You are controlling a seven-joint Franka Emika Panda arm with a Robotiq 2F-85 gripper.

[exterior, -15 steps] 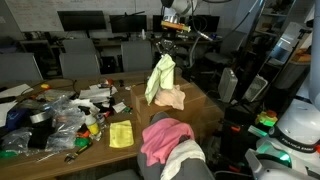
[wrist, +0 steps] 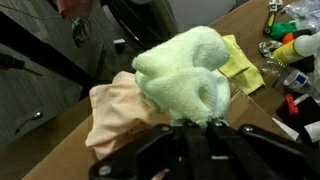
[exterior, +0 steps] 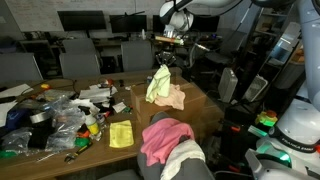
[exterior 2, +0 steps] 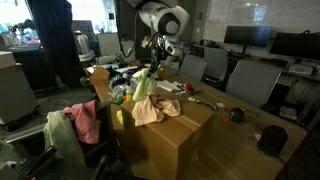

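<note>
A pale green-white cloth (exterior: 159,85) hangs from my gripper (exterior: 163,65) above the table. In the wrist view the bunched cloth (wrist: 185,72) covers the fingertips, which are hidden; the gripper is shut on it. A peach cloth (exterior: 172,97) lies crumpled on the table below and beside it, and shows at the left in the wrist view as a peach cloth (wrist: 120,115). Seen from the other side, the green-white cloth (exterior 2: 141,84) hangs just behind the peach cloth (exterior 2: 155,108).
A yellow cloth (exterior: 121,134) lies flat near the table's front. Plastic bags (exterior: 60,128), bottles and tools clutter the left side. Pink and white cloths (exterior: 165,140) drape over a grey chair at the front. Bare table (exterior: 200,115) shows at the right.
The hanging cloth is now lower, close to the table. The arm has swung a little; the gripper stays shut on the cloth.
</note>
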